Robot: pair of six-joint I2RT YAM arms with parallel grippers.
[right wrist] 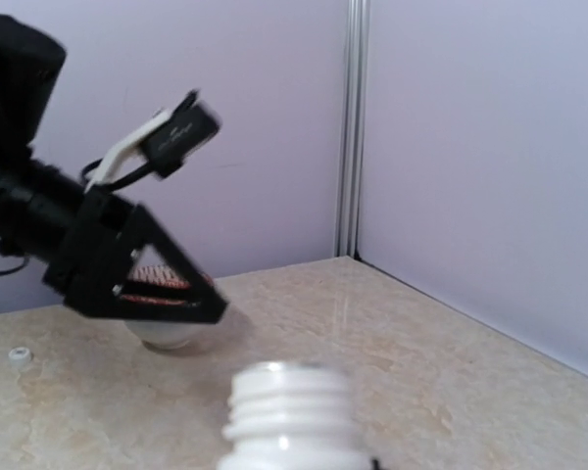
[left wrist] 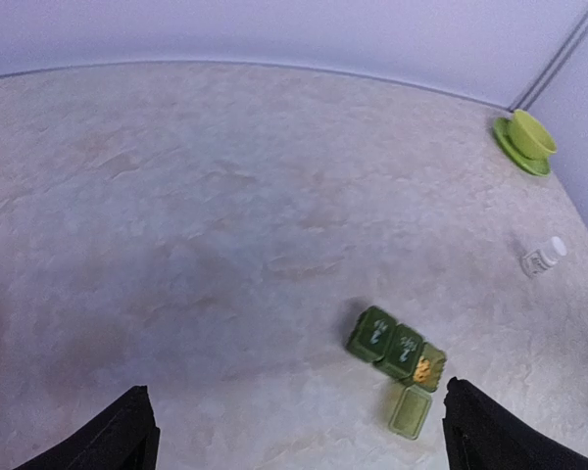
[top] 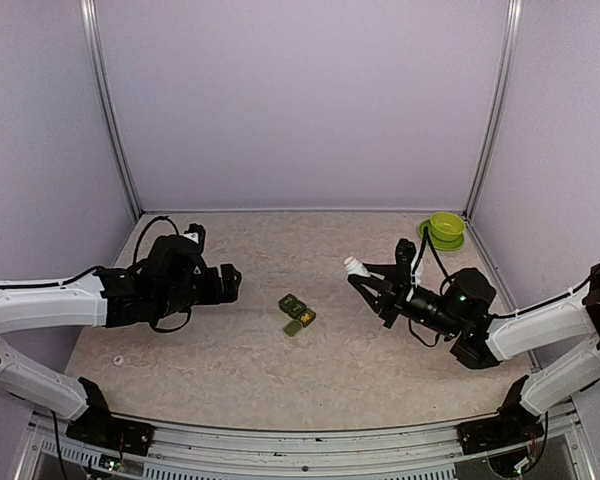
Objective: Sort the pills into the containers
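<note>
A green pill organizer [top: 293, 308] [left wrist: 385, 346] lies mid-table, a small flap [left wrist: 411, 412] at its near side. My right gripper [top: 370, 280] is raised to its right, shut on a white bottle [top: 355, 267] [right wrist: 289, 421], whose threaded neck shows uncapped in the right wrist view. My left gripper [top: 225, 283] stands open left of the organizer, its fingertips along the bottom of the left wrist view, nothing between them.
A green bowl [top: 446, 225] on a green plate [top: 427, 238] stands at back right. A small white ring [top: 119, 360] lies at front left. A patterned bowl [right wrist: 167, 333] sits behind the left arm. The table's back middle is clear.
</note>
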